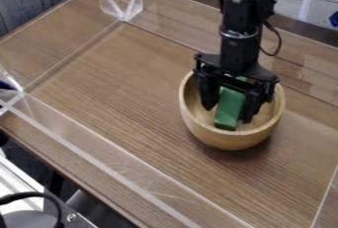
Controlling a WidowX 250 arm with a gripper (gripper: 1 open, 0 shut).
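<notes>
A wooden bowl (224, 136) sits on the right half of the table. Inside it is a green block (230, 110). The black gripper (231, 94) hangs from above, down in the bowl, with its dark fingers on either side of the upper part of the block. I cannot tell whether they press on it.
The wooden table (93, 104) is clear to the left and in front of the bowl. Clear plastic pieces stand at the back left and left edge. Dark hardware with cables is at the lower left corner.
</notes>
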